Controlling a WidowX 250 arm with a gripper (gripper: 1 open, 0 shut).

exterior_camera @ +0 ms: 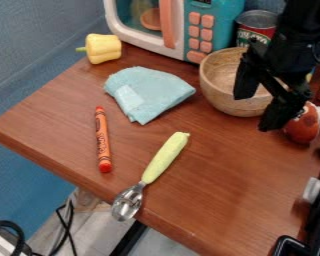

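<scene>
My gripper point(267, 105) is a black arm end at the right, hanging over the right side of a wooden bowl point(220, 73) and beside a red-brown toy point(299, 127). Its fingers are dark and partly hidden, so its state is unclear. A spoon with a pale yellow-green handle point(166, 157) lies near the front of the wooden table point(223, 200). An orange crayon point(103, 138) lies left of it, and a folded light blue cloth point(147, 92) lies behind them.
A toy microwave point(196, 25) and a can point(255, 28) stand at the back. A yellow pepper point(101, 47) sits at the back left edge. The table's front right is clear; black equipment lines the right edge.
</scene>
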